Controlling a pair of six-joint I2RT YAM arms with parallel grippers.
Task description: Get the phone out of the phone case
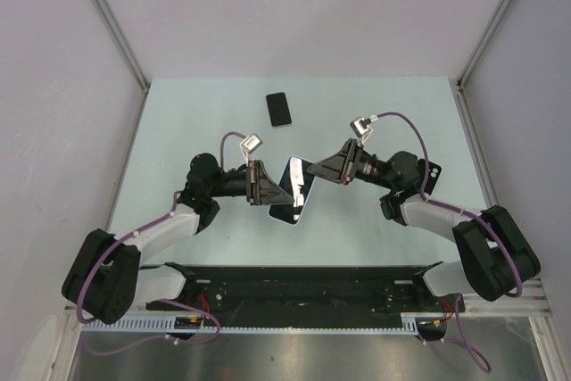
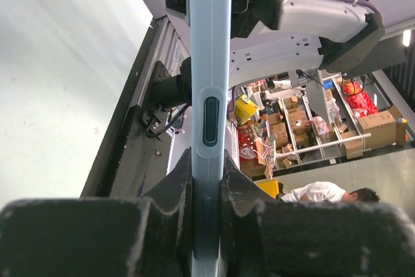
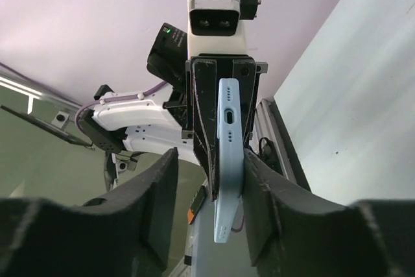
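A phone in its case, with a black front and light blue edge, hangs tilted above the table. I cannot tell where phone and case meet. My left gripper is shut on its near-left side; in the left wrist view both fingers press against the light blue edge. By the far-right corner, my right gripper stands open. In the right wrist view the phone's end with a port hole lies between its spread fingers, close to the right one, with a wide gap on the left.
A black phone-shaped object lies flat at the back of the white table. Another dark one lies at the right, partly behind my right arm. The table's back right is clear.
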